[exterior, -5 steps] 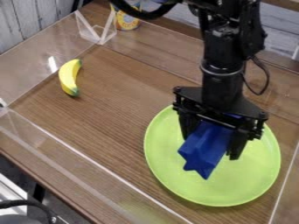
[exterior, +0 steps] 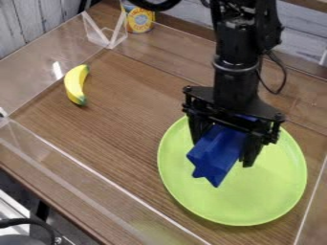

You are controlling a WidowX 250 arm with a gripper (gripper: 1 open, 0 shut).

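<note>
The black gripper (exterior: 232, 134) hangs over a green plate (exterior: 243, 201), its lower part around a dark blue object (exterior: 213, 159). The blue object is tilted, with pointed lower edges, above or on the plate; whether it touches the plate is unclear. The fingers partly hide it, so how firmly they close on it is hard to see.
A yellow banana (exterior: 76, 84) lies on the wooden surface at the left. A small orange-and-yellow container (exterior: 140, 20) stands at the back beside a clear wall. The middle left of the wood is clear.
The gripper and the blue object have shifted slightly upward in the view, and the blue object's visible shape has turned a little. The banana and plate stay put.
</note>
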